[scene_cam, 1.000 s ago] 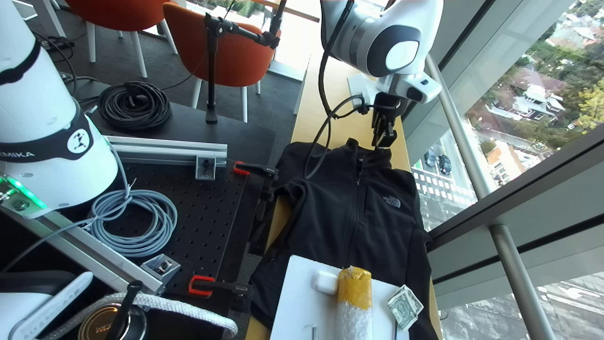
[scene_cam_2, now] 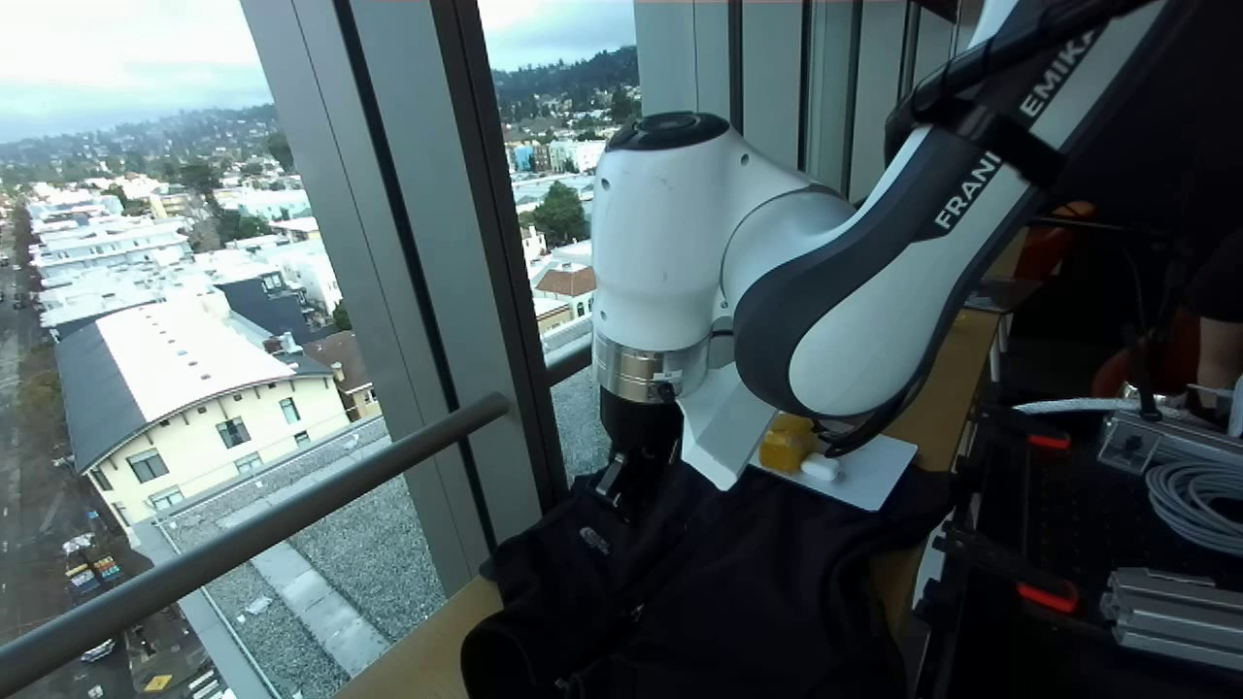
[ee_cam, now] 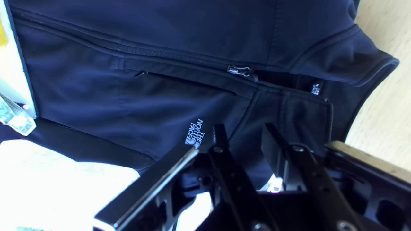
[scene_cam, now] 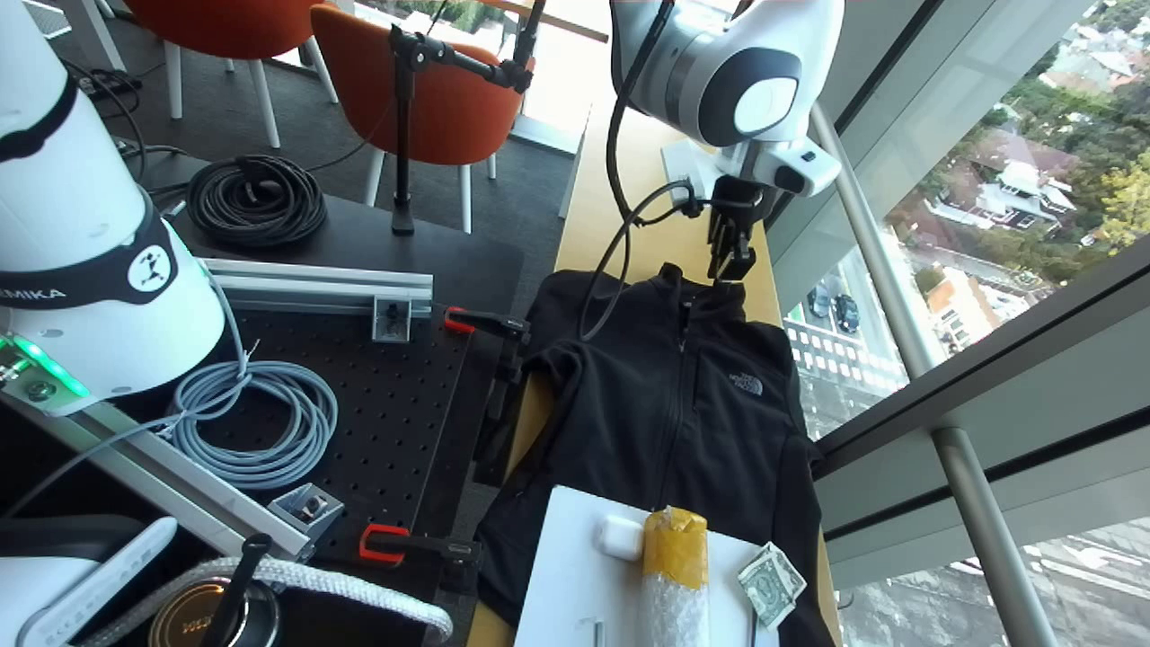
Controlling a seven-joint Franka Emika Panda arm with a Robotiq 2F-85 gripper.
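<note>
A black zip jacket (scene_cam: 636, 404) lies front up along the wooden ledge, its collar toward the far end. In the wrist view the jacket (ee_cam: 161, 96) shows its white logo, and the zipper pull (ee_cam: 240, 71) sits a little below the collar, which gapes slightly. My gripper is open over the logo side of the jacket, close to the shoulder, with only a view of cloth beneath the gap between its fingers. From the first exterior view the gripper (scene_cam: 730, 270) points down near the collar. Whether its tips touch the fabric I cannot tell.
Over the jacket's lower part lies a white board (scene_cam: 571, 539) carrying a yellow-ended, bubble-wrapped roll (scene_cam: 676, 582), a small white case (scene_cam: 620, 537) and a banknote (scene_cam: 772, 586). A metal rail (scene_cam: 884, 259) and windows line one side; clamps (scene_cam: 490, 323) edge the black table opposite.
</note>
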